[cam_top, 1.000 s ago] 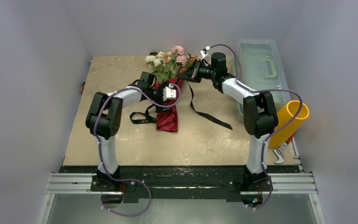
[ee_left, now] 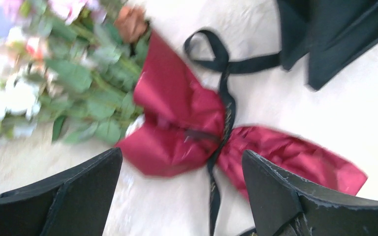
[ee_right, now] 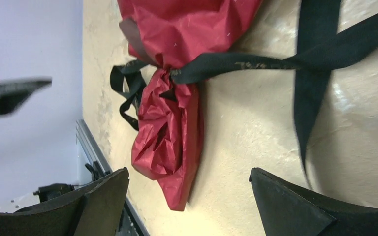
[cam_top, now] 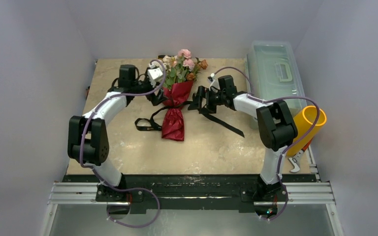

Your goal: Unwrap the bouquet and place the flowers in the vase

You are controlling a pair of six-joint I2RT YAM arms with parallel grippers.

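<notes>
Pink, white and orange flowers (cam_top: 182, 66) lie in a bouquet on the table, stems wrapped in shiny red paper (cam_top: 173, 123). A black ribbon (ee_left: 229, 105) crosses the paper's narrow waist; one end trails off to the right. My left gripper (cam_top: 162, 98) stands at the wrap's left side, its fingers (ee_left: 74, 196) apart with nothing held between them. On the wrap's right, my right gripper (cam_top: 195, 102) is open above the ribbon, fingers (ee_right: 295, 211) wide and empty. A tall yellow cylinder (cam_top: 305, 125), which may be the vase, leans at the far right.
A clear lidded plastic box (cam_top: 274, 69) fills the back right. Beside the yellow cylinder lies a wrench (cam_top: 295, 162) with a red handle. The table's front middle (cam_top: 211, 160) is bare.
My left gripper has moved left and back off the wrap, uncovering its waist. My right gripper has come forward from the paper's upper edge and opened. The bouquet has shifted slightly left.
</notes>
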